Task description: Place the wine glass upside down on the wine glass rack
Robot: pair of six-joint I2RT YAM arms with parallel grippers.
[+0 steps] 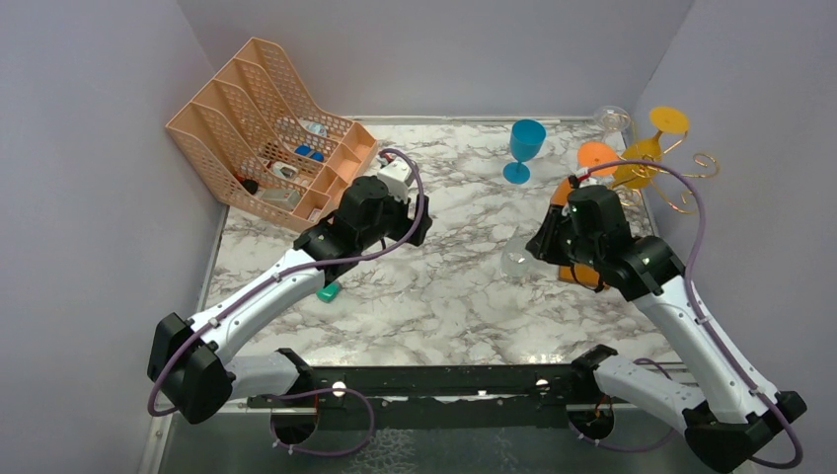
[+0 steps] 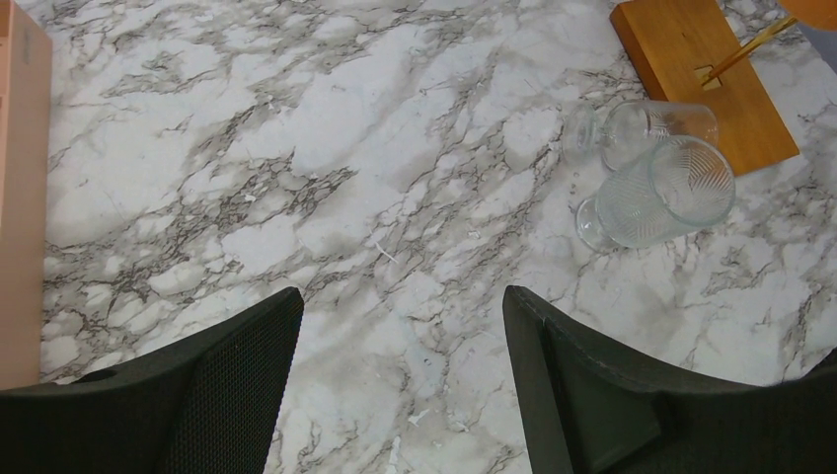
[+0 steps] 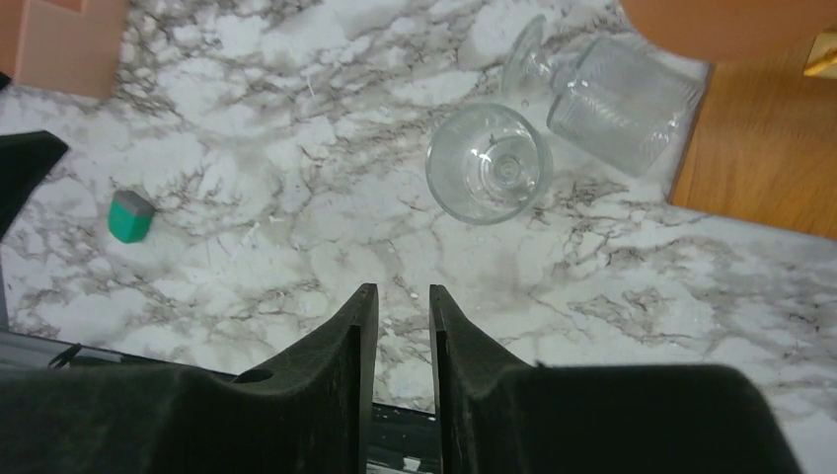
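Note:
Two clear wine glasses are on the marble table: an upright one point(image 3: 489, 163) and one lying on its side point(image 3: 624, 104) just behind it, by the wooden base point(image 2: 642, 39) of the rack with gold loops. A blue goblet point(image 1: 525, 141) stands farther back. My left gripper hangs open over the table left of centre, nothing between its fingers. My right gripper is above the glasses beside the rack, fingers close together with only a narrow gap and nothing clearly visible between them.
An orange slotted organiser point(image 1: 217, 109) fills the back left. A small green object point(image 3: 130, 222) lies near the front left. The middle and front of the table are mostly clear. Grey walls border the sides and back.

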